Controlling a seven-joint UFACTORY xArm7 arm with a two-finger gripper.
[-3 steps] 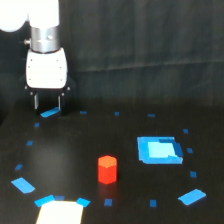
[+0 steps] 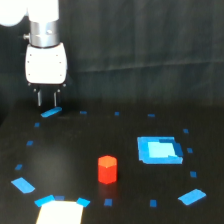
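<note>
At the upper left, my gripper (image 2: 48,98) hangs from the white arm, pointing down. A dark gap shows between its two fingers, so it stands part open, and I see nothing held there. A red block (image 2: 107,170), roughly six-sided in outline, rests on the dark table at lower centre, well apart from the gripper. To the right sits a small blue tray (image 2: 144,158) with a pale floor; no object shows in it.
A pale, bright block-like thing (image 2: 60,213) is cut off by the bottom edge at left. Flat blue strips (image 2: 23,185) and small blue squares mark the black table. Between gripper, red block and tray the surface looks clear.
The gripper has risen slightly, and its fingers stand closer together than before. Red block, tray and pale thing have not moved.
</note>
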